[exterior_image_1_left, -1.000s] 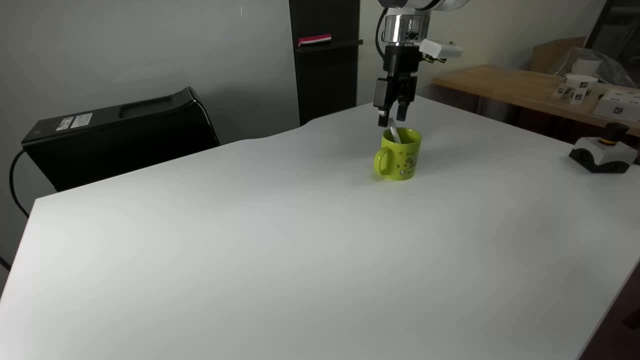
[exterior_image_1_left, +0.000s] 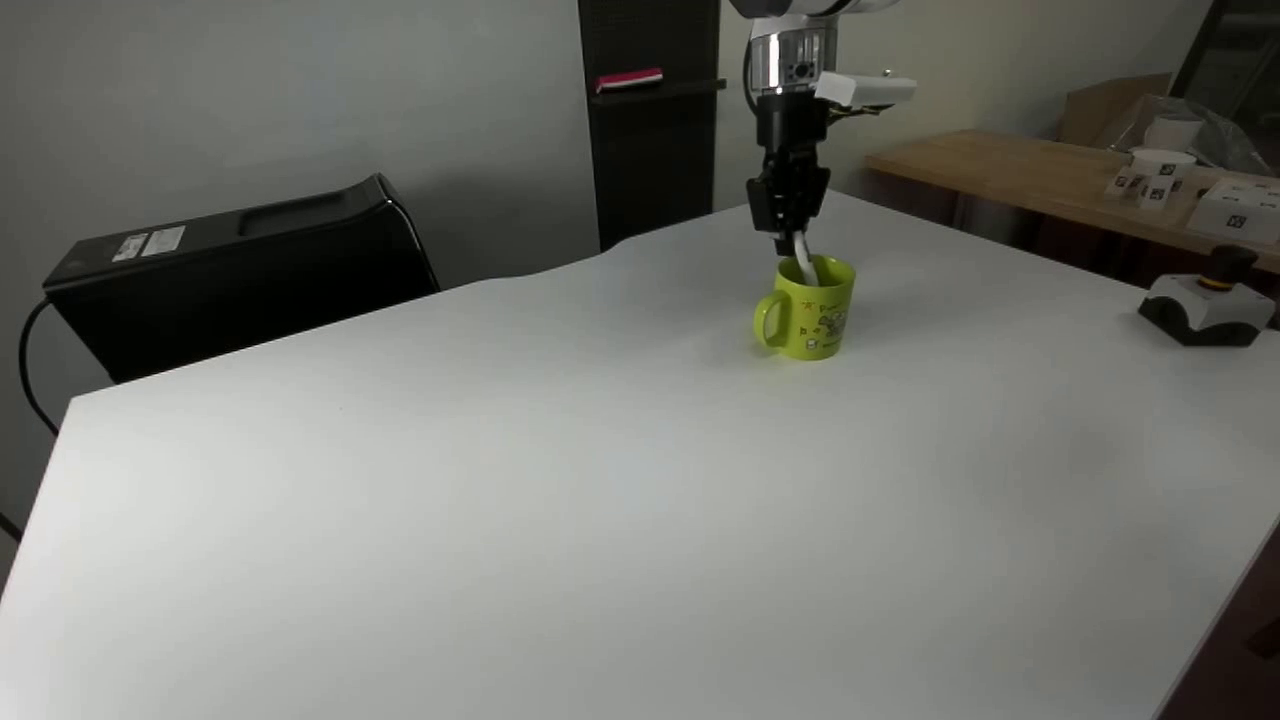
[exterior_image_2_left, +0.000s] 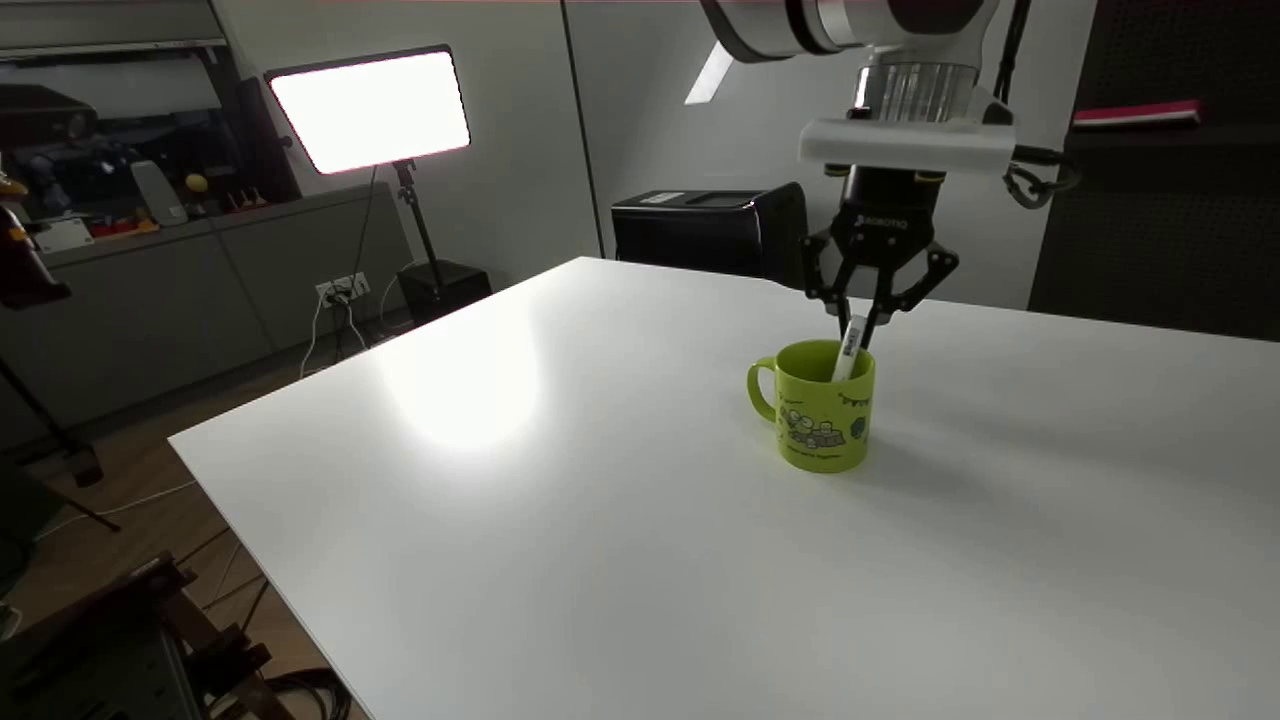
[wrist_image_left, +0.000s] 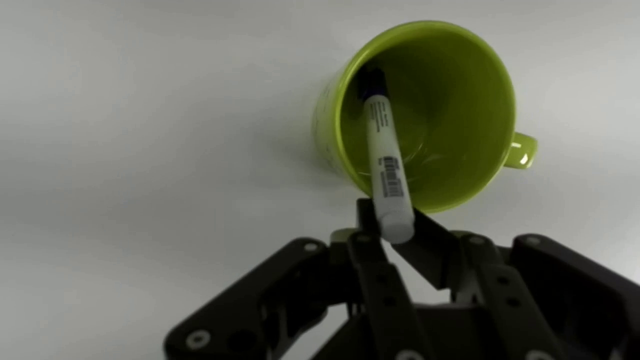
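A yellow-green mug (exterior_image_1_left: 816, 322) stands upright on the white table, its handle to the left in both exterior views. Inside it leans a white marker (wrist_image_left: 387, 150), dark cap down in the mug and plain white end sticking out above the rim. My gripper (exterior_image_2_left: 857, 326) points down over the mug, its fingers drawn close on either side of the marker's upper end. In the wrist view one finger (wrist_image_left: 441, 255) lies just to the right of that end and the other to its left. Whether both fingers press on the marker cannot be made out.
White table surface (exterior_image_1_left: 480, 516) is clear around the mug. A grey-and-black box with a dark knob (exterior_image_1_left: 1206, 300) sits at the table's right edge. Behind the table is a black appliance (exterior_image_2_left: 708, 234); a bright lamp panel (exterior_image_2_left: 372, 108) stands off to the left.
My fingers, wide apart a second ago, are now closer together around the marker's top. The mug has shifted slightly right in exterior view 1, and the marker's upper end has moved right too.
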